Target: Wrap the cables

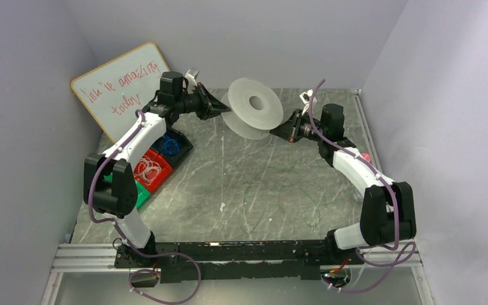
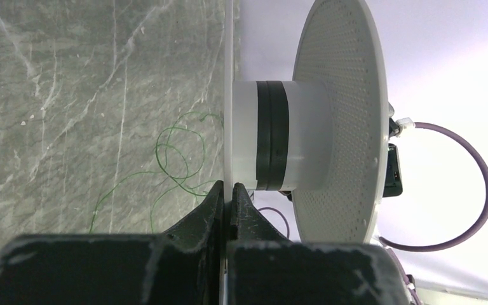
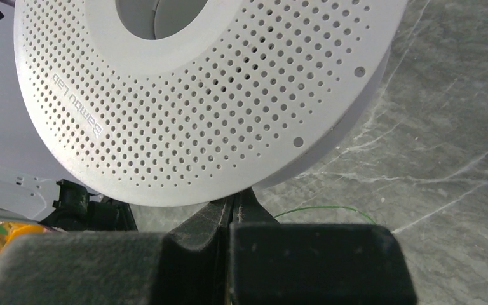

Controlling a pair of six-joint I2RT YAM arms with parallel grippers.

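A large pale grey spool (image 1: 256,103) is held tilted above the back of the table. My left gripper (image 1: 227,108) is shut on the rim of its lower flange; in the left wrist view that flange appears edge-on between the fingers. Black tape bands the bare-looking core (image 2: 271,135). Thin green cable (image 2: 167,152) lies in loose loops on the table. Close by the spool's right edge, my right gripper (image 1: 273,132) is shut. Its fingertips are partly hidden by the perforated flange (image 3: 184,121); a green strand (image 3: 330,207) runs toward them, but whether they pinch it is unclear.
At the left, a black bin (image 1: 176,149) contains blue cable, a red bin (image 1: 159,182) pale cable, and a green bin (image 1: 142,196) is mostly covered by the arm. A whiteboard (image 1: 117,86) leans behind. The middle of the table is open apart from thin green cable.
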